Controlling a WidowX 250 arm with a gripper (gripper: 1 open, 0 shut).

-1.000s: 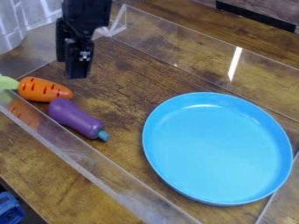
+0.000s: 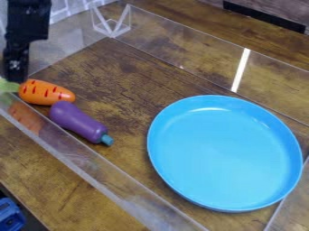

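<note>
The black gripper (image 2: 16, 65) is at the upper left edge, partly out of frame, just above the green leaves of an orange toy carrot (image 2: 46, 92). Whether its fingers are open or shut is unclear. A purple toy eggplant (image 2: 78, 121) lies to the right of and below the carrot. A large blue plate (image 2: 225, 152) fills much of the right half.
Clear plastic walls (image 2: 85, 167) bound the wooden surface (image 2: 157, 72). A blue object (image 2: 7, 217) sits outside at the lower left corner. The middle and upper middle of the surface are bare.
The gripper has moved left from above the middle-left of the surface to the left edge, by the carrot's leafy end. The carrot, eggplant and plate look unmoved.
</note>
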